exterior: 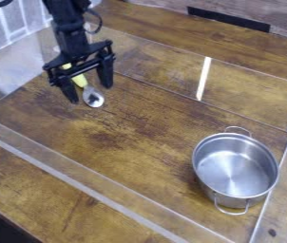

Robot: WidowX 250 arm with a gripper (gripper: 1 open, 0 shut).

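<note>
My black gripper (pixel 80 82) hangs open at the upper left, its fingers spread over a small silver round object (pixel 93 100) and a yellow item (pixel 72 74) just behind it, which is partly hidden by the arm. A large steel pot (pixel 235 166) with two handles stands at the lower right.
The wooden table (pixel 133 171) is mostly bare in the middle and lower left. A thin white strip (pixel 203 79) lies at the upper right, and clear edges run along the sides.
</note>
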